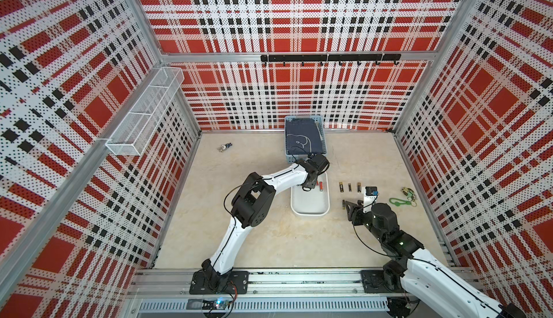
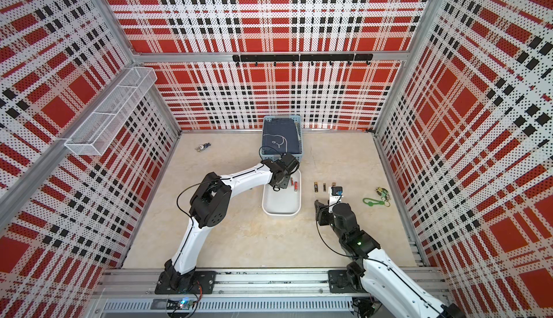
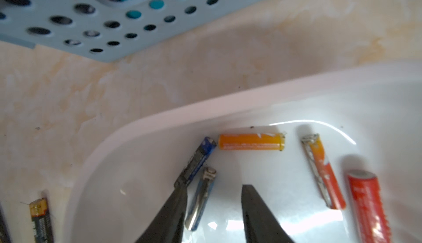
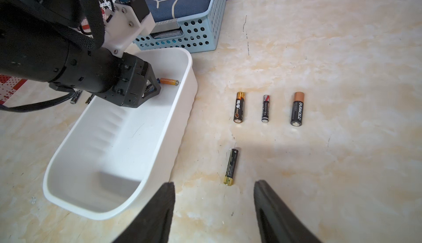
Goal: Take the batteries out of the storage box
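The white storage box (image 4: 175, 124) sits mid-table with several batteries at its far end. In the left wrist view these are an orange battery (image 3: 251, 141) by the wall, a blue-topped dark battery (image 3: 194, 162), a silver-dark battery (image 3: 201, 199), an orange-red battery (image 3: 324, 172) and a thicker red battery (image 3: 368, 205). My left gripper is inside the box, part open, its fingers either side of the lower part of the silver-dark battery; no grip shows. My right gripper is open and empty over the table, right of the box.
On the table right of the box lie several batteries, among them a Duracell battery (image 4: 297, 109) and a black-gold battery (image 4: 230, 167). A blue basket (image 4: 215, 27) stands behind the box. A green cord (image 1: 401, 201) lies far right.
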